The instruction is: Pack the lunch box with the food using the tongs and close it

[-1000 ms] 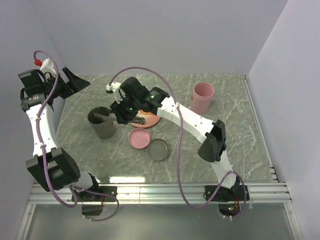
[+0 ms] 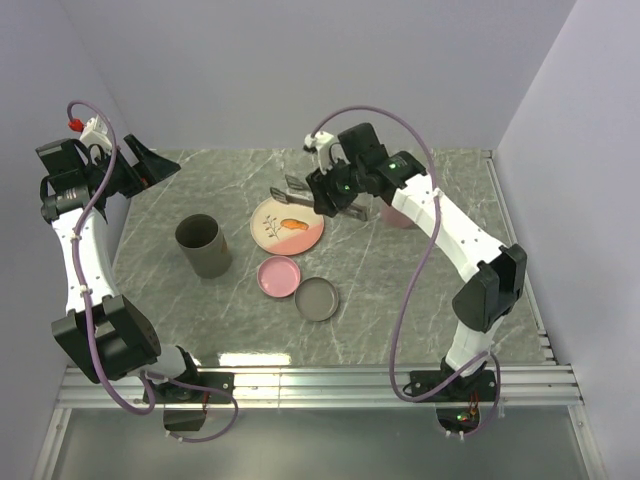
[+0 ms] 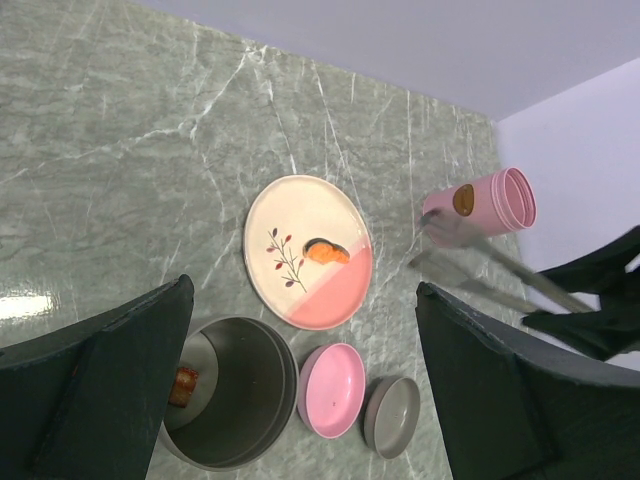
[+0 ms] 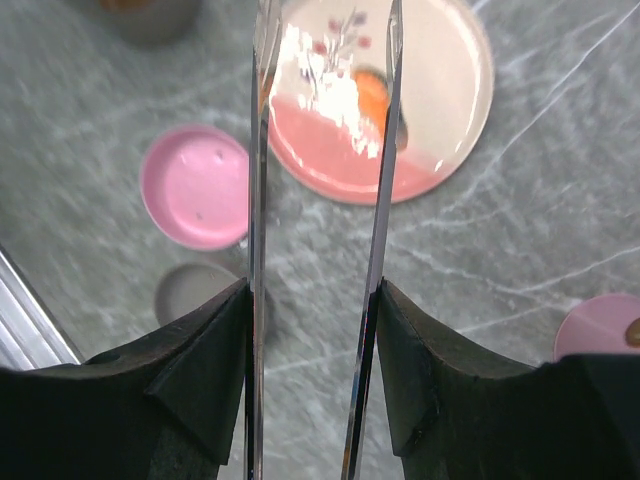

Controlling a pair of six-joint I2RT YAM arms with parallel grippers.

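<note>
A cream-and-pink plate (image 2: 270, 236) carries an orange food piece (image 3: 327, 252) beside a painted twig. My right gripper holds its two long metal fingers apart above the plate, with nothing between them. From the top view it comes in from the right. In the left wrist view a brown food piece (image 3: 184, 386) is inside the dark grey cup (image 3: 255, 352). A pink bowl (image 2: 278, 276) and a grey bowl (image 2: 317, 299) are side by side in front of the plate. My left gripper (image 2: 156, 152) stands open and empty at the back left, away from everything.
The tall pink cup (image 3: 480, 205) at the back right is partly covered by the right arm in the top view; a brown patch shows on it. The front right and back left of the grey marble table are free.
The right gripper has swung from over the grey cup to the right and back, to above the plate. Its arm now covers the pink cup. The left arm and the dishes stay put.
</note>
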